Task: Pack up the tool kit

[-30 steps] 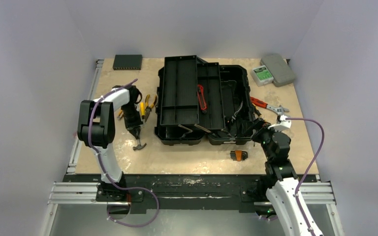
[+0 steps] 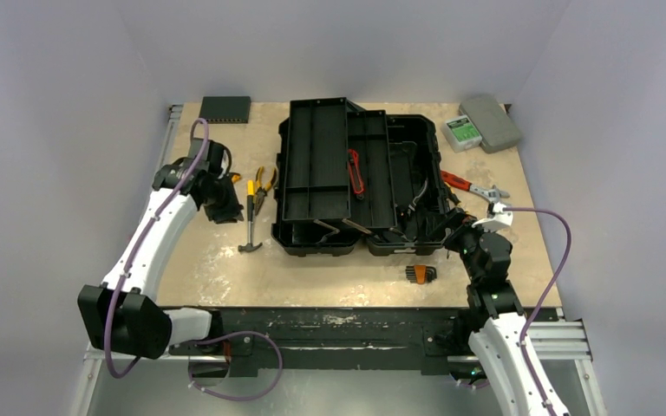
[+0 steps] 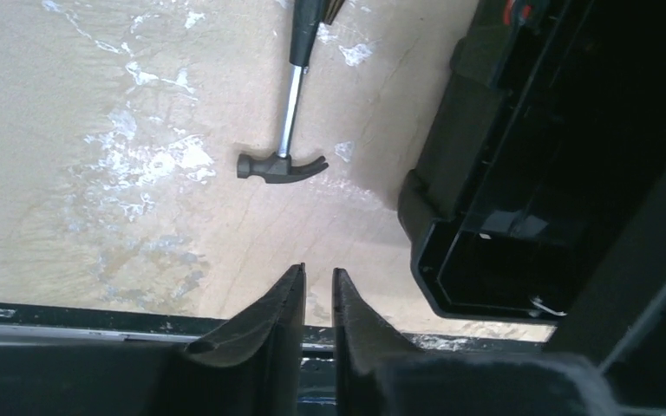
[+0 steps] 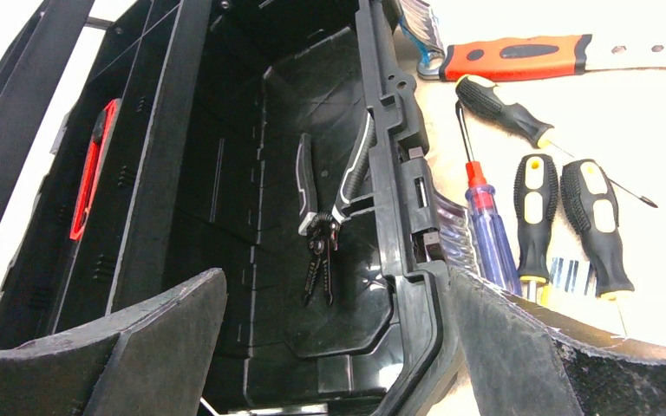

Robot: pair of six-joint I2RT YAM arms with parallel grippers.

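Note:
The black toolbox (image 2: 312, 246) stands unfolded mid-table, a red utility knife (image 2: 355, 175) lying in its raised tray. Pliers (image 4: 321, 212) rest in its right-hand bottom compartment. On the table left of the box are the hammer (image 3: 282, 169) and yellow-handled pliers (image 2: 264, 184). My left gripper hovers left of the hammer, its fingertips a narrow gap apart with nothing between them. Over the box's right wall, my right gripper is wide open and empty. Several screwdrivers (image 4: 533, 208) and a red-handled wrench (image 4: 520, 59) lie right of the box.
An orange-and-black hex key set (image 2: 421, 274) lies in front of the box. At the back right are a box with a green label (image 2: 462, 132) and a grey case (image 2: 491, 123); a dark flat box (image 2: 225, 109) sits back left. Bare table extends at the front left.
The left arm's elbow has swung outward and its gripper has lifted up, off the hammer's handle. The hammer now lies slightly farther back and straighter. My right arm stays put.

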